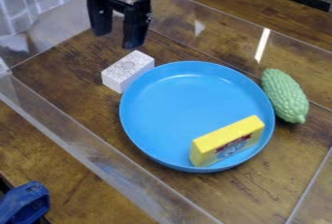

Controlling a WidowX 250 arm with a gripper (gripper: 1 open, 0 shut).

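Observation:
My black gripper [116, 30] is at the top left, above the wooden surface, its two fingers apart with nothing visible between them. Below it lies a white block [128, 70]. A blue plate [182, 102] fills the middle, with a yellow box [227, 136] carrying a printed label on its lower right part. A green corn-like object [284, 94] lies to the right of the plate.
A clear barrier [39, 10] runs along the left. A blue object [21, 204] sits at the bottom left, outside it. The wooden floor behind the plate is mostly free.

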